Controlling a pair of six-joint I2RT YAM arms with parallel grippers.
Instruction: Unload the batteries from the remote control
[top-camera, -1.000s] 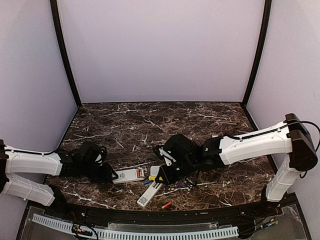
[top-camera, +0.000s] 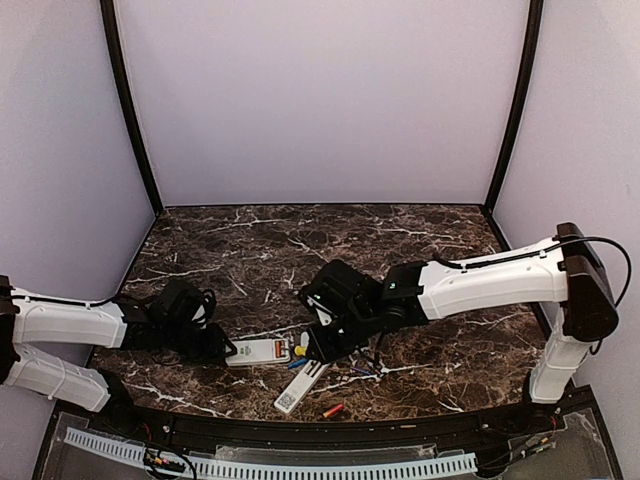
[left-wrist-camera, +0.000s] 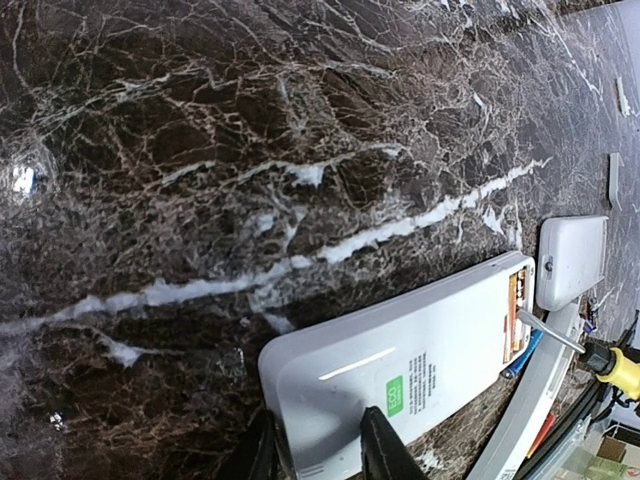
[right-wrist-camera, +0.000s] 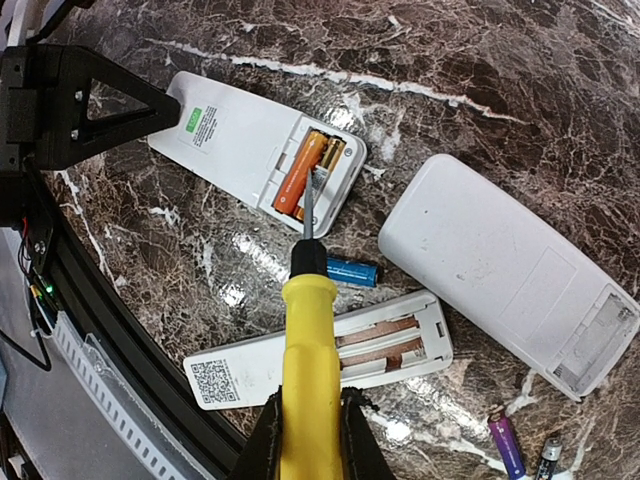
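Note:
A white remote (top-camera: 255, 352) with its battery bay open lies on the marble table; in the right wrist view an orange battery (right-wrist-camera: 297, 168) and a second, gold one (right-wrist-camera: 328, 160) sit in the bay. My left gripper is shut on the remote's far end, holding it on the table. My right gripper is shut on a yellow-handled screwdriver (right-wrist-camera: 310, 330), whose metal tip rests in the bay at the batteries.
A second remote (right-wrist-camera: 230, 380) with an empty bay lies in front. A white remote (right-wrist-camera: 500, 260) lies to the right. Loose batteries, blue (right-wrist-camera: 350, 271), purple (right-wrist-camera: 505, 440), silver (right-wrist-camera: 548, 460) and orange (top-camera: 332, 410), lie around. The back of the table is clear.
The right arm has moved slightly left in the top view, carrying the screwdriver toward the held remote. The left arm shows no clear movement.

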